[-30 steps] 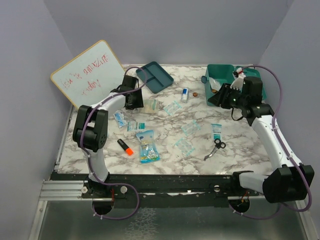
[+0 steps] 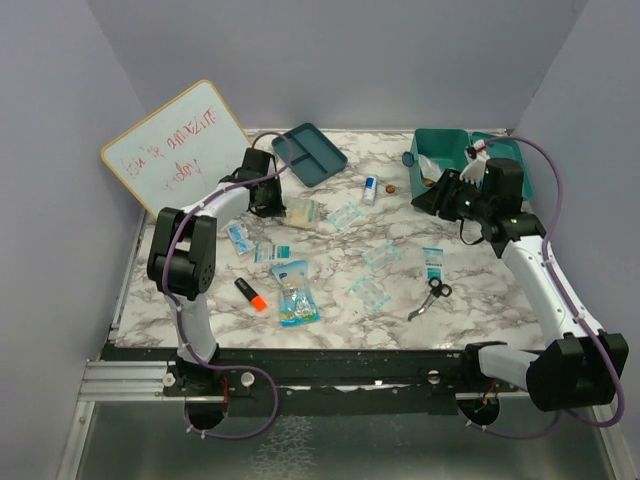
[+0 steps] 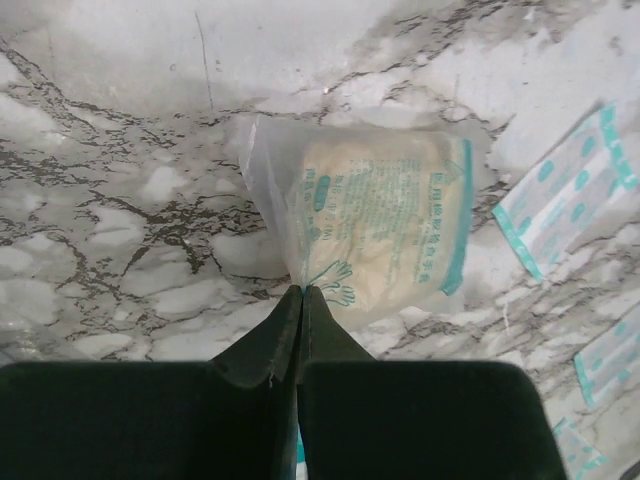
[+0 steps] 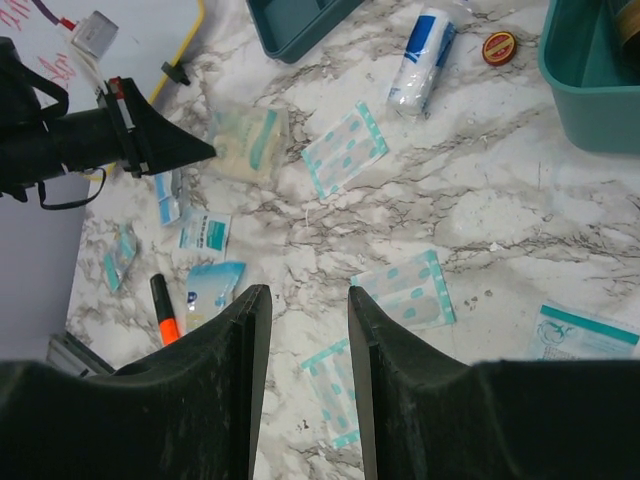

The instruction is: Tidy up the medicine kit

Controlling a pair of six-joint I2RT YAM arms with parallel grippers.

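Note:
A clear bag of beige gloves with teal print (image 3: 385, 215) lies on the marble table in the left wrist view, just right of the left arm from above. My left gripper is shut on the near edge of its plastic, fingertips together. My right gripper hangs over the table at the right, open and empty between its fingers. The teal medicine box (image 2: 441, 143) stands at the back right with a few items in it. A teal tray (image 2: 310, 155) sits at the back, beyond the bag.
Flat teal-and-white packets (image 2: 381, 255), a blue-white roll (image 2: 370, 190) and a brown disc (image 2: 390, 188) are spread around. Scissors (image 2: 432, 296), a blue pouch (image 2: 295, 295) and an orange-black marker (image 2: 251, 294) lie nearer the front. A whiteboard (image 2: 175, 148) leans at back left.
The left gripper's fingers have closed onto the bag's edge, shifting only slightly. The right arm has barely moved, and the other items rest where they were.

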